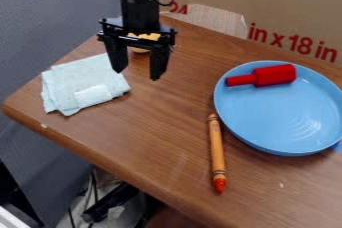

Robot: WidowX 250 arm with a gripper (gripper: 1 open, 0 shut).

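The black gripper (pixel 139 60) hangs over the back-left of the wooden table with its two fingers apart and nothing visible between them. Partly hidden behind it is a yellow object (pixel 147 40). A folded pale blue cloth (pixel 83 80) lies at the left. A red cylindrical object (pixel 273 74) rests on the back of a blue plate (pixel 274 118). An orange crayon (pixel 217 152) lies left of the plate, pointing toward the front.
A cardboard box (pixel 281 12) stands along the back. The middle of the table (pixel 154 142) is clear. The table edge runs along the left, with cables below it.
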